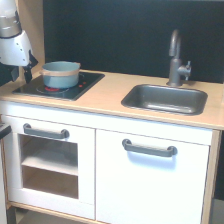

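Note:
My gripper [20, 70] is at the far left edge, above the back left of the stove, partly out of frame; I cannot tell how its fingers stand. Just right of it, a teal pot [60, 79] sits on the black stovetop [86, 88].
A steel sink [164, 101] with a grey faucet [176, 55] fills the right of the wooden counter [108, 97]. Below are a white oven with a glass window and a white cabinet door [150, 180]. A dark backsplash stands behind.

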